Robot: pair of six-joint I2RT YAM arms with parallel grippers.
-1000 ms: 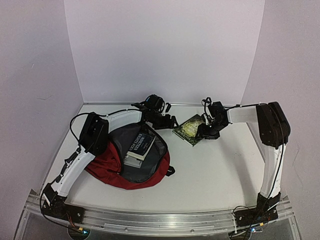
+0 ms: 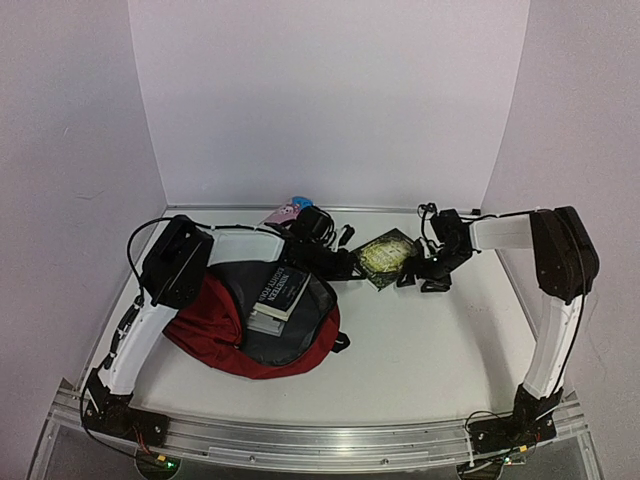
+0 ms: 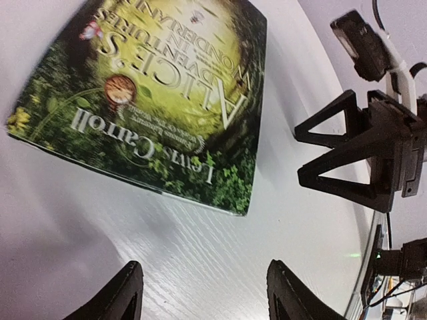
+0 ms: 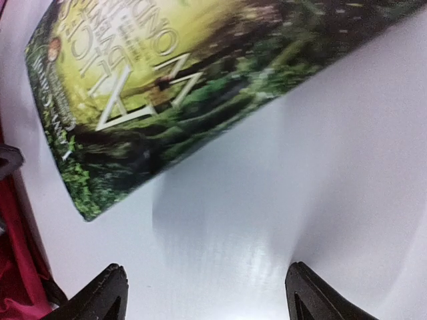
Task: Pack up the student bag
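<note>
The green and yellow Alice's Adventures in Wonderland book (image 2: 381, 252) lies flat on the table right of the bag. Its cover fills the upper part of the left wrist view, the book (image 3: 180, 100) being wholly ahead of the spread fingers of my left gripper. My right gripper is also open, beside the book's right side, with bare table between its fingers. The red and grey student bag (image 2: 320, 345) lies open at the left under my left arm. Inside it are the Nineteen Eighty-Four book (image 2: 283, 292) and a pale flat item (image 2: 265, 323).
A pink item (image 2: 283, 213) with a blue part (image 2: 302, 203) sits at the back, partly hidden behind my left arm. The table's front right is clear. Both grippers stand close together around the book.
My left gripper has shifted toward the front at the book's left side. The right gripper has backed off to the right, uncovering more of the book, which has shifted slightly right.
</note>
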